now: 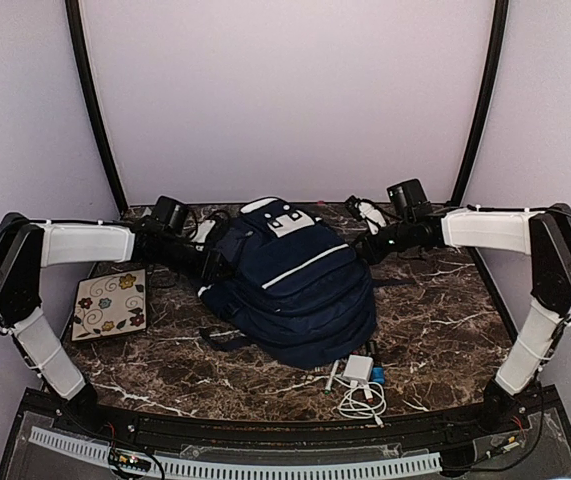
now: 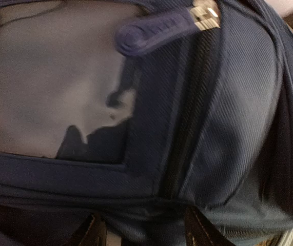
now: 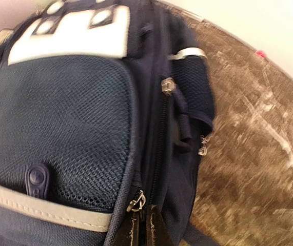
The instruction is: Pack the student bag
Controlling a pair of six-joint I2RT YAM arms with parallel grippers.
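Observation:
The navy student bag (image 1: 295, 255) lies on the table, turned so that its pale stripe (image 1: 305, 268) slants up to the right. My right gripper is shut on a zipper pull along the bag's side; the metal zipper ring (image 3: 137, 201) shows just above its fingertips. At the bag's left side, my left gripper has its fingers spread, with dark blue fabric behind and between them. Whether those fingers touch the cloth I cannot tell. The left wrist view is filled by a clear pocket (image 2: 59, 72) and a rubber zipper tab (image 2: 156, 33).
A white charger (image 1: 358, 368) with coiled cable (image 1: 363, 403), a blue item (image 1: 377, 376) and a pale pen-like stick (image 1: 332, 376) lie close by the bag's lower edge. A flowered square board (image 1: 111, 304) rests at the left. Bare table shows at the right.

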